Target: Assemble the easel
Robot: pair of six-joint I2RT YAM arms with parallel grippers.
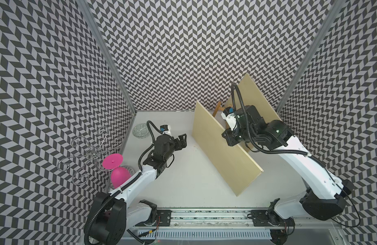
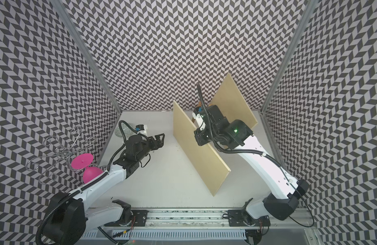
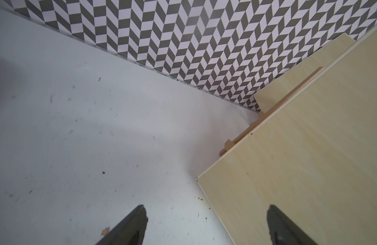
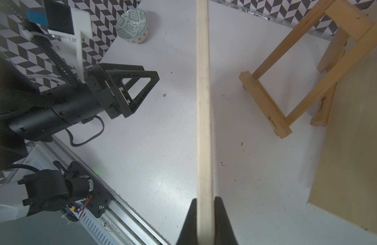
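Note:
In both top views a pale plywood board (image 1: 221, 163) stands on edge diagonally across the table. My right gripper is shut on its top edge, which runs straight up the right wrist view. A second board (image 2: 231, 98) leans at the back right beside wooden easel parts (image 4: 262, 98), mostly hidden in the top views. My left gripper is open with nothing between its fingers, hanging left of the first board and apart from it; that board fills the right of the left wrist view.
At the left stand a pink disc and balloon-like shape (image 1: 119, 175) with silver wire scrolls and a patterned bowl (image 4: 131, 26). The table (image 1: 164, 192) is clear between the left arm and the board.

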